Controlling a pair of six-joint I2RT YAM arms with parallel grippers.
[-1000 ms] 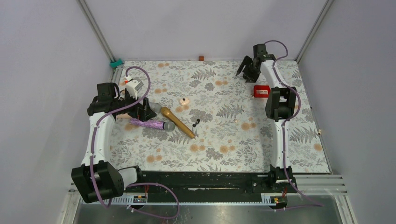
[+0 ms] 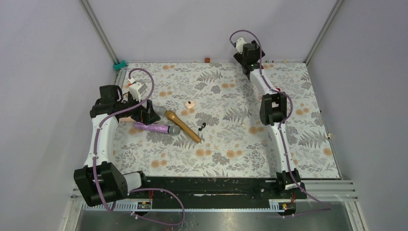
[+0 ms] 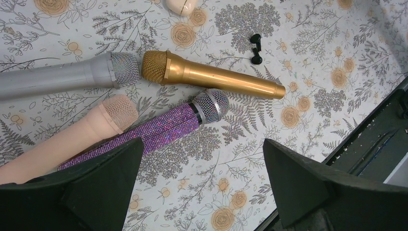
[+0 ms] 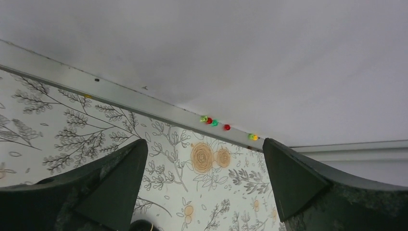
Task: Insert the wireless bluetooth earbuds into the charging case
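Two black earbuds [image 2: 202,126] lie close together on the patterned table; the left wrist view shows the upper earbud [image 3: 255,38] and the lower earbud [image 3: 256,58] apart from the charging case. A rounded black object [image 4: 142,225], which looks like the case, is partly visible at the bottom of the right wrist view; the right arm hides it from above. My right gripper is open by the back edge, nothing between its fingers. Over the microphones at the left, my left gripper stands open and empty.
Gold [image 3: 216,77], purple [image 3: 168,127], silver [image 3: 62,76] and pink [image 3: 77,137] microphones crowd the left side. A small cream object [image 2: 190,104] sits mid-table. Beneath the right arm, a red box is almost wholly covered. The front middle is clear.
The left arm and earbuds have stayed put.
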